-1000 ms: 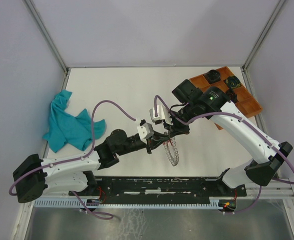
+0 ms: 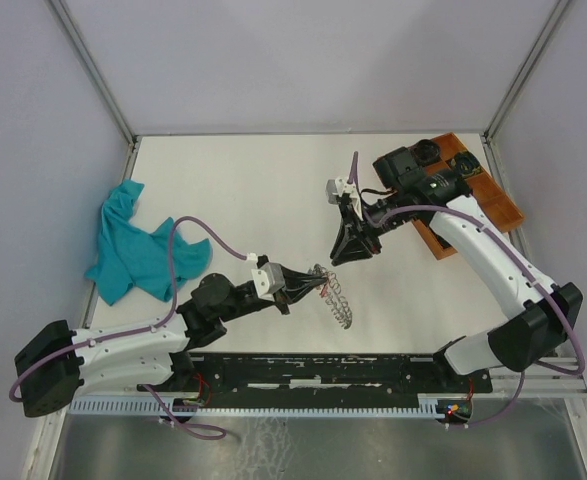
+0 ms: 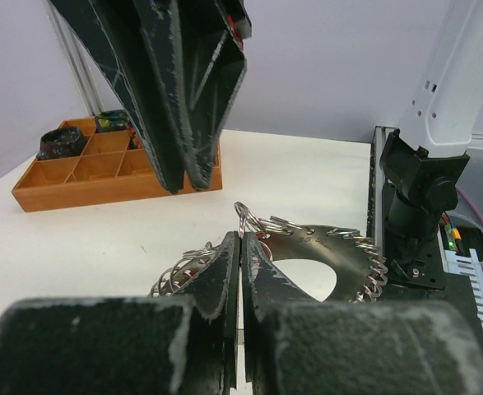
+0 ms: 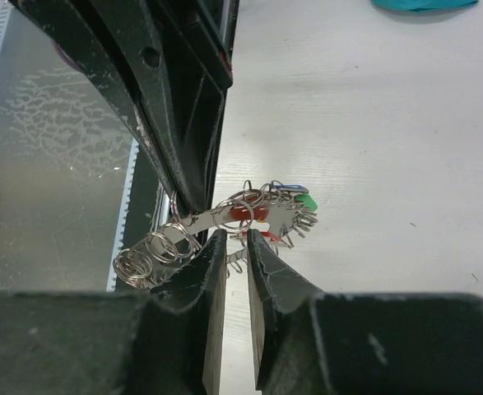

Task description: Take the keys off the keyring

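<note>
The keyring [image 2: 335, 300] with its many small rings hangs from my left gripper [image 2: 318, 280], which is shut on it; in the left wrist view a ring stands between the fingertips of the left gripper. My right gripper [image 2: 345, 250] is a little above and right of it in the top view. In the right wrist view the right gripper appears shut, with the keyring behind its tips; whether anything is pinched there is hard to tell. Red, blue and green key pieces [image 4: 305, 201] show among the rings.
A wooden compartment tray [image 2: 498, 205] with dark items stands at the back right. A teal cloth [image 2: 133, 260] lies on the left of the white table. The table between is clear.
My right arm has moved back and right, away from the left gripper, since a second ago. The left gripper has drawn slightly left and toward the front with the keyring.
</note>
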